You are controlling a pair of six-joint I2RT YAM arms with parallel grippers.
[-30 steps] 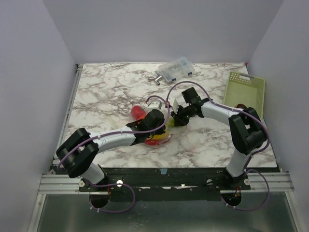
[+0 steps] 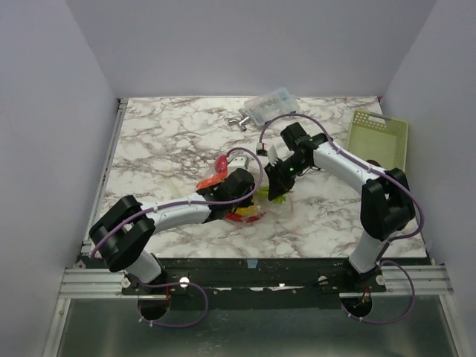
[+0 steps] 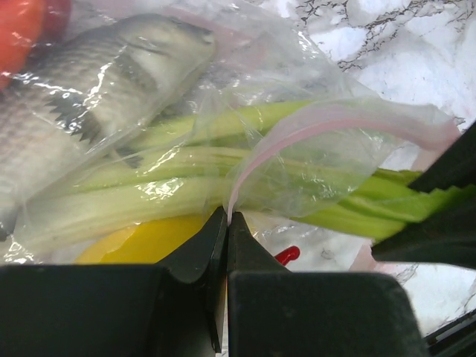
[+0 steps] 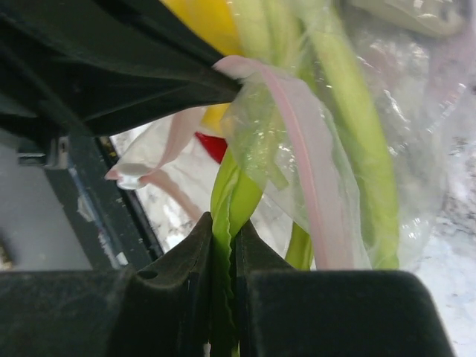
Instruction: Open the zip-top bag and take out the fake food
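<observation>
The clear zip bag (image 3: 268,44) lies on the table with its mouth toward the right, holding a toy fish (image 3: 126,78), something yellow (image 3: 141,242) and red-orange pieces. My left gripper is shut on the bag's pinkish zip edge. Green celery (image 3: 357,201) sticks partly out of the mouth, its pale stalks still inside. Around its leafy end my right gripper is shut, the green pressed between its fingers. In the top view both grippers work close together, and the arms hide much of the bag (image 2: 282,208).
A green basket (image 2: 378,141) with a dark round item (image 2: 372,163) stands at the right rear. At the back lie a clear plastic box (image 2: 271,106) and a small metal item (image 2: 239,120). Bare marble table shows on the far left and front right.
The right gripper has come slightly toward the front, and more green shows at its tips. The bag and its red pieces have shifted a little; the left arm barely moved.
</observation>
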